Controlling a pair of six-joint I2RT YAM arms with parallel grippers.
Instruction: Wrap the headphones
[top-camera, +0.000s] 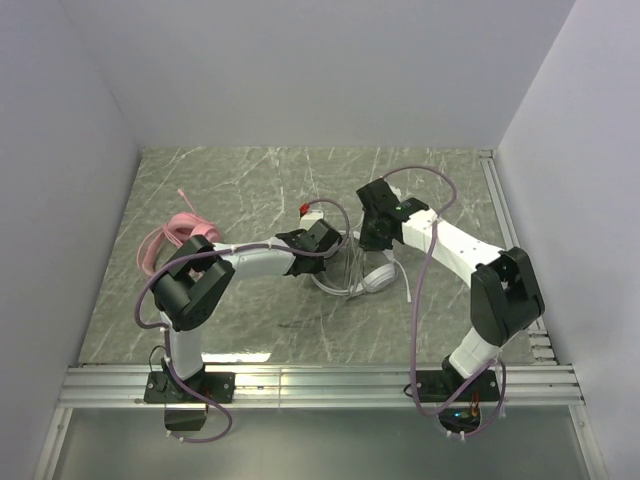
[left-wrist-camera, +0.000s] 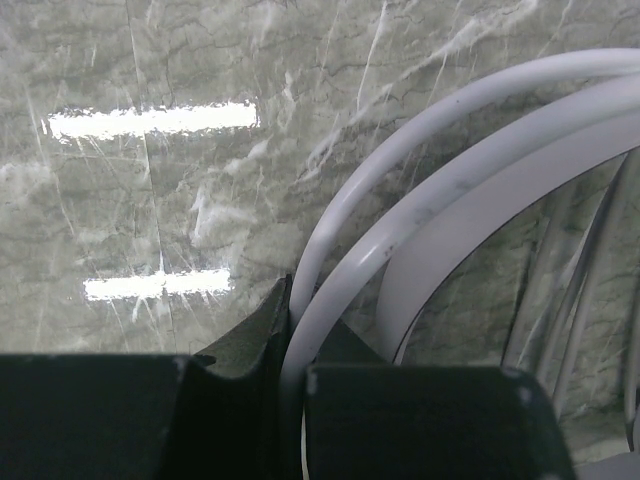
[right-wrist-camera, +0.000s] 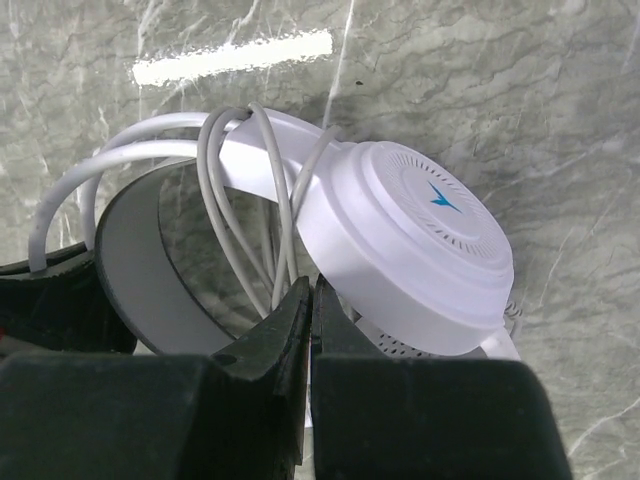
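Note:
White headphones lie on the marbled table, their earcup (right-wrist-camera: 432, 240) showing a blue mark in the right wrist view. The double-railed headband (left-wrist-camera: 400, 215) runs between the fingers of my left gripper, shut on it. Several loops of thin grey cable (right-wrist-camera: 240, 215) pass around the headphones beside that earcup and cross the open middle. My right gripper is shut over these loops, close to the earcup. Strands come down beside its fingertips, and nothing clearly shows between them. The other earcup is mostly hidden under the arms in the top view.
Pink headphones (top-camera: 182, 230) with their own cable lie at the table's left. A white cable end (top-camera: 407, 285) rests right of the white earcup. Both arms stand close together over the headphones; the front and back of the table (top-camera: 330, 335) are clear.

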